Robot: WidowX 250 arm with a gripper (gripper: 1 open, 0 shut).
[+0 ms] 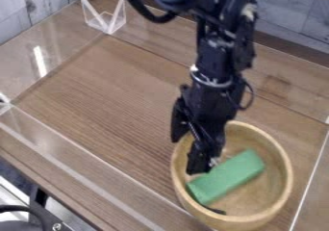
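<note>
My gripper (pixel 203 137) is open and reaches down into the back left part of a round cream bowl (pixel 267 197), its black fingers over the bowl's rim and inside it. A green rectangular block (pixel 232 175) lies in the bowl, to the right of and below the fingers. The arm hides the bowl's back rim in part, and a small dark piece shows at the bowl's lower left.
The wooden table (pixel 90 100) is mostly clear to the left. A small clear plastic object (pixel 106 13) stands at the back left. Low walls edge the back and right of the area.
</note>
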